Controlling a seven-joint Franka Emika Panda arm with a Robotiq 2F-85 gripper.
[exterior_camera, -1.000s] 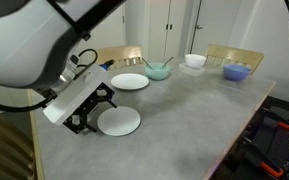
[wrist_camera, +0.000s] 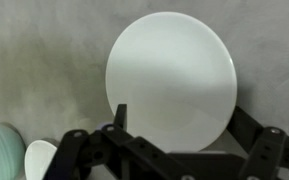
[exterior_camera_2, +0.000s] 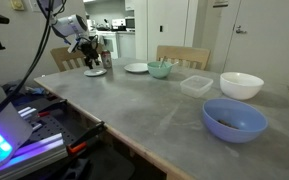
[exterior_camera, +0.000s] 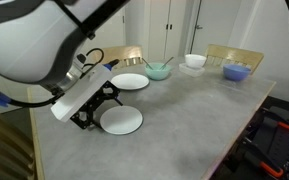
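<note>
A round white plate (exterior_camera: 121,120) lies flat on the grey table at the left, and it fills the middle of the wrist view as a pale disc (wrist_camera: 172,80). My gripper is open above its near part, one black finger (wrist_camera: 120,117) over the plate and the other finger (wrist_camera: 243,128) at its right rim. Whether that finger touches the rim, I cannot tell. From outside, the gripper (exterior_camera: 97,108) shows low at the plate's left edge, its tips partly hidden.
Farther back are a second white plate (exterior_camera: 130,82) and a green bowl (exterior_camera: 158,71) with utensils. A white bowl (exterior_camera_2: 241,86), clear container (exterior_camera_2: 197,87) and blue bowl (exterior_camera_2: 234,119) stand toward the other end. The table's middle is clear.
My gripper has shifted slightly right, toward the far side of the plate's left edge. The near plate appears very slightly farther right. The other dishes have not moved.
</note>
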